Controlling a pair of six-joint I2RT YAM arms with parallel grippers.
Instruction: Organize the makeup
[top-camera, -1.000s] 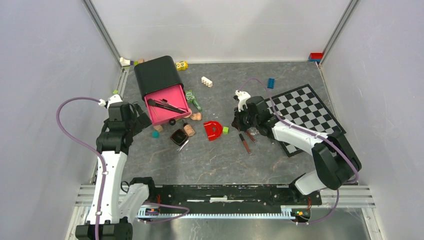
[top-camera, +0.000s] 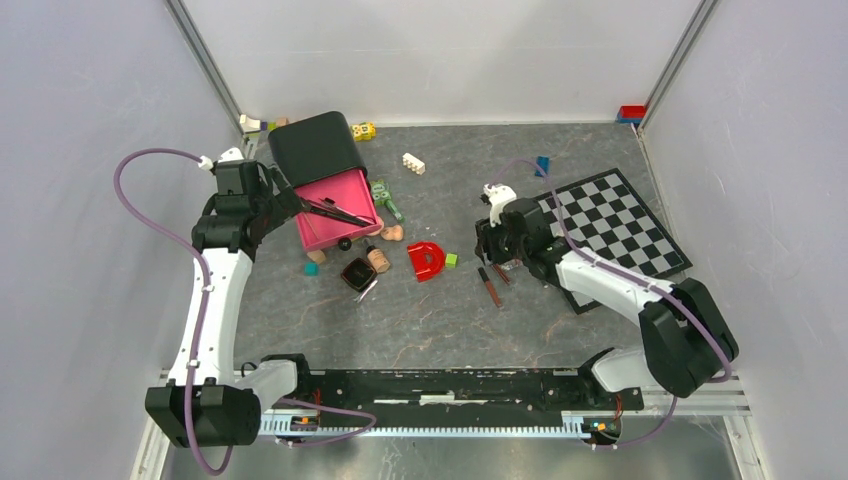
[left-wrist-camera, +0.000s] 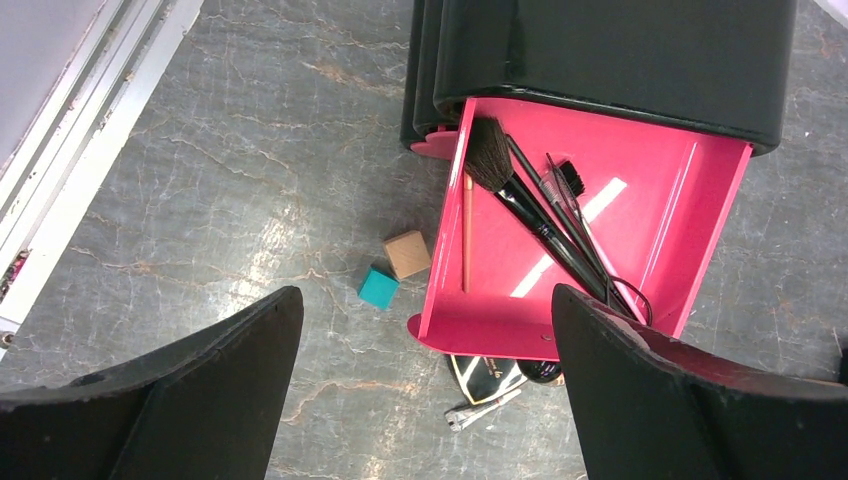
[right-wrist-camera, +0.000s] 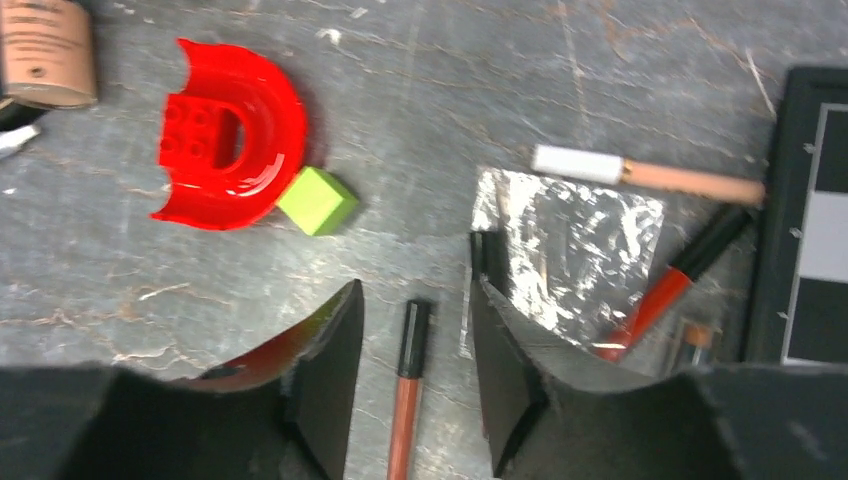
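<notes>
The pink drawer (left-wrist-camera: 545, 335) of a black makeup case (left-wrist-camera: 610, 60) is pulled out. In it lie a large black brush (left-wrist-camera: 525, 205), several thin tools and a brown pencil (left-wrist-camera: 467, 235). My left gripper is open above the drawer's near side, empty between its wide-spread fingers. On the right, my right gripper has its fingers apart, over a red-and-black pencil (right-wrist-camera: 411, 345) lying on the table. Beside it are a clear packet (right-wrist-camera: 570, 250), a second red-and-black pencil (right-wrist-camera: 690, 265) and a white-and-tan stick (right-wrist-camera: 650, 172). A further dark stick is partly hidden behind the right finger.
A red toy piece (top-camera: 426, 260) and a green cube (top-camera: 451, 260) sit mid-table. A black compact (top-camera: 359, 274) and a tan bottle (top-camera: 378, 260) are near the drawer. The chessboard (top-camera: 620, 225) borders the right arm. The table's front middle is clear.
My left arm has moved up and over toward the drawer. The right gripper has shifted slightly right. The objects appear unmoved.
</notes>
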